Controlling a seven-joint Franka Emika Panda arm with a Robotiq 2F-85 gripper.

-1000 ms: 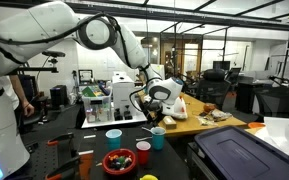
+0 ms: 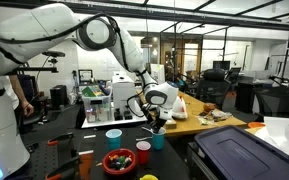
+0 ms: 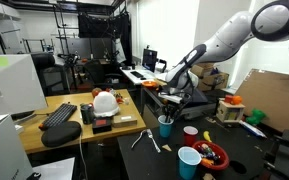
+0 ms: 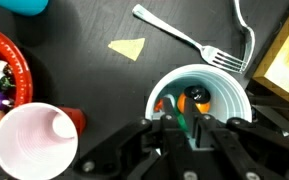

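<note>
Pointing down over a teal cup [image 2: 158, 142], my gripper has its fingertips at or just inside the rim in the wrist view. Something green [image 4: 182, 118] shows between the fingers, which look closed on it; its shape is mostly hidden. Inside the cup [image 4: 162, 98], an orange and black item [image 4: 197, 97] lies near the far side. From the second exterior view, the cup [image 3: 165, 128] stands upright below the gripper.
Close by stand a red cup [image 2: 143, 152], a red bowl [image 2: 118, 162] of small items and another blue cup [image 2: 114, 138]. A fork [image 4: 189, 38] and a yellowish scrap [image 4: 127, 47] lie beside the teal cup. A wooden surface [image 4: 284, 62] borders the dark table.
Over the last second my arm has come down a little, bringing the gripper lower at the teal cup. The cups and bowl have stayed in place.
</note>
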